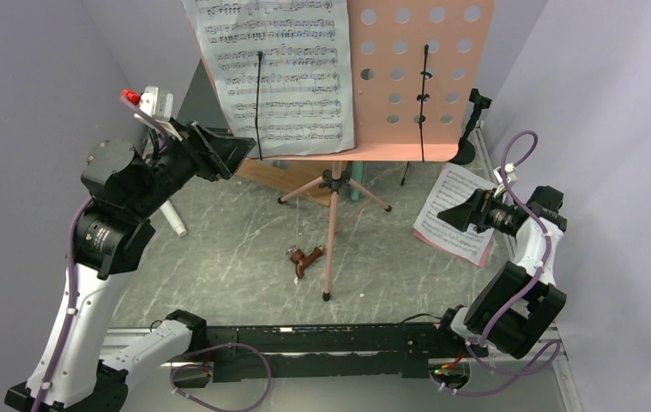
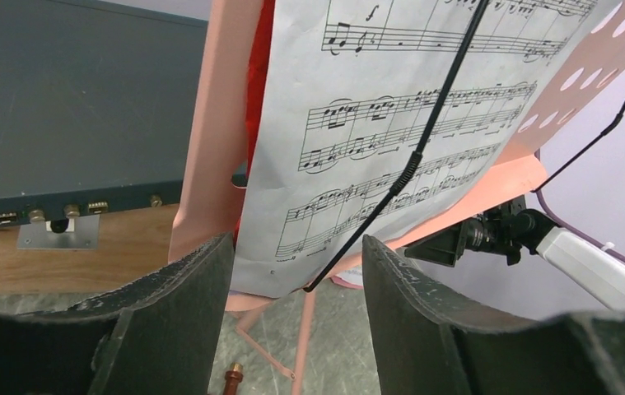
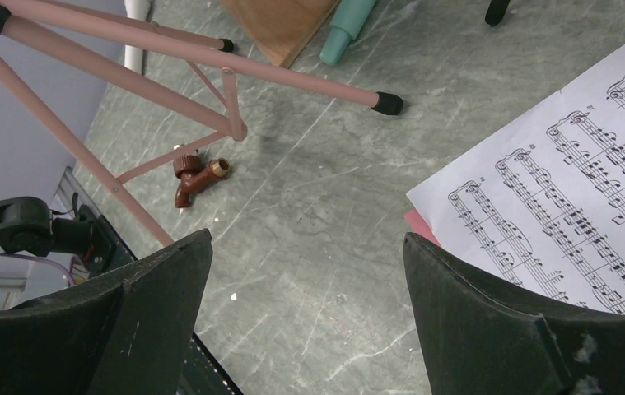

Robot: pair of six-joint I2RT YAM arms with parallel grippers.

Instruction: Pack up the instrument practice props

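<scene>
Sheet music [image 1: 292,94] rests on the left half of the pink music stand [image 1: 399,103], its lower part behind a thin black retaining rod [image 2: 412,164]. Something red [image 2: 258,90] shows behind the sheet's left edge. At the stand's lower left corner, my left gripper [image 1: 243,153] is open, its fingers [image 2: 181,304] apart in front of the paper, nothing visibly gripped. Over a second sheet [image 3: 572,189] on the floor at right, my right gripper [image 1: 452,216] hovers open and empty. Pink-edged material [image 3: 421,224] pokes out beneath that sheet.
Stand legs [image 1: 332,236] spread over mid-floor, with a brown pipe-like piece [image 1: 306,259] beside them. A wooden board [image 1: 283,178], a green rod [image 1: 357,176] and a white roll [image 1: 172,218] lie farther back. A black stand [image 1: 467,142] is at right. Front floor is mostly clear.
</scene>
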